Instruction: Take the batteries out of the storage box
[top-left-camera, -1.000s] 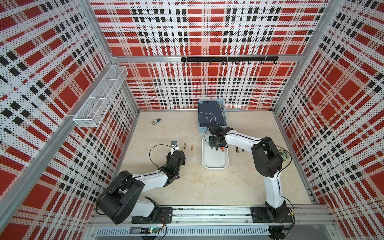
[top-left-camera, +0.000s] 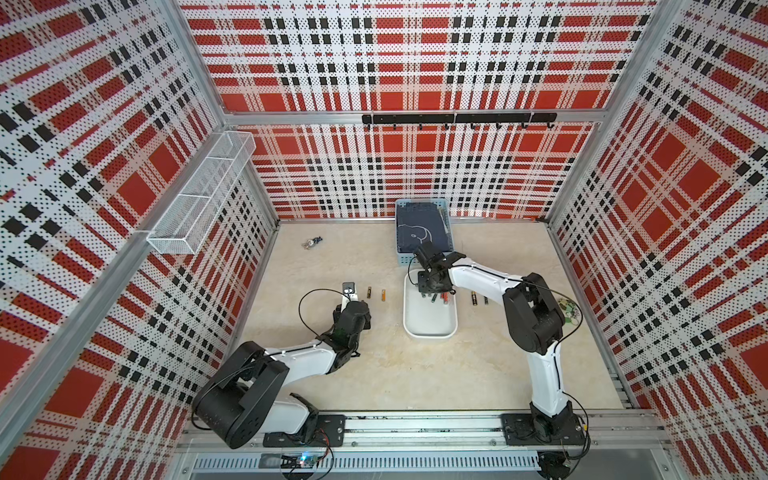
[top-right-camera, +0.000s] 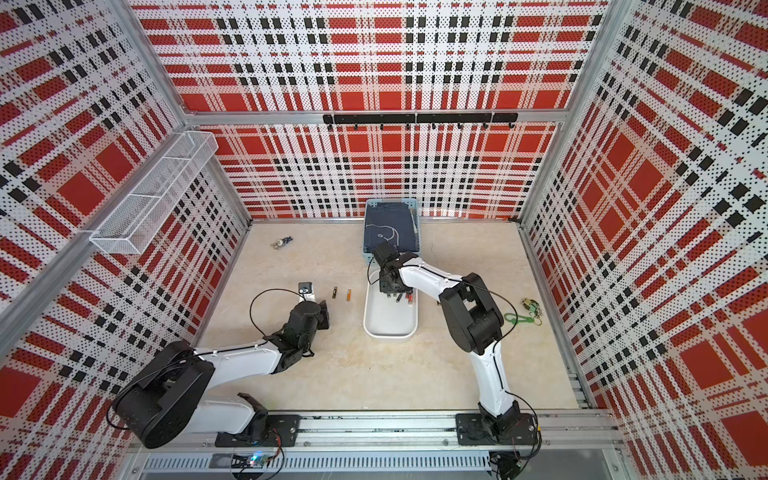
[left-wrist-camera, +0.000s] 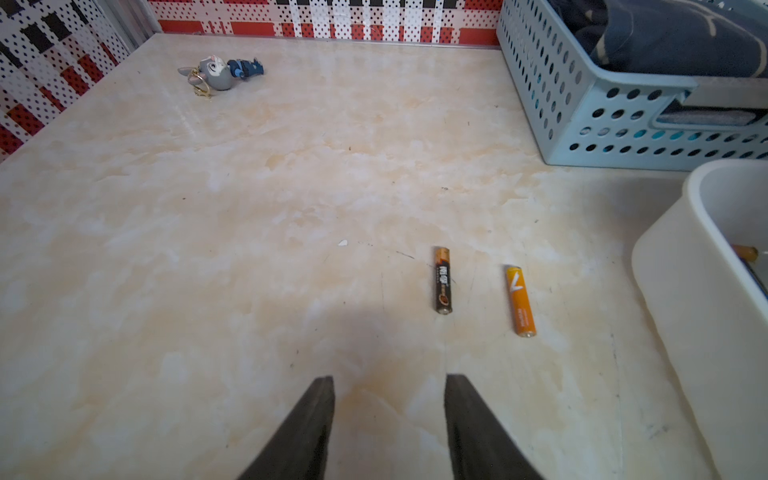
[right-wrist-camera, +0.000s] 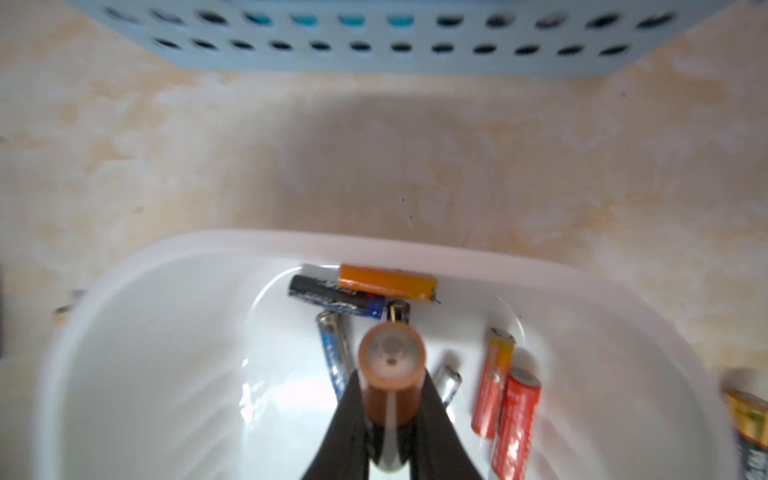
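In the right wrist view my right gripper is shut on a battery with a copper-coloured end (right-wrist-camera: 392, 360), pointing up at the camera over the white storage box (right-wrist-camera: 376, 244). Below it in the box lie several batteries, among them an orange one (right-wrist-camera: 388, 281), a dark one (right-wrist-camera: 332, 296), a blue-silver one (right-wrist-camera: 334, 348) and a red one (right-wrist-camera: 516, 424). Over bare table left of the box, my left gripper is open and empty. Ahead of its fingers, a black battery (left-wrist-camera: 443, 280) and an orange-yellow battery (left-wrist-camera: 520, 301) lie apart on the table.
Behind the box stands a blue basket (left-wrist-camera: 616, 120) with dark cloth. More batteries lie on the table right of the box, one a black-and-gold battery (right-wrist-camera: 748, 424). A small figure keychain (left-wrist-camera: 220, 73) sits at the far left. The front of the table is clear.
The left arm shows no visible movement.
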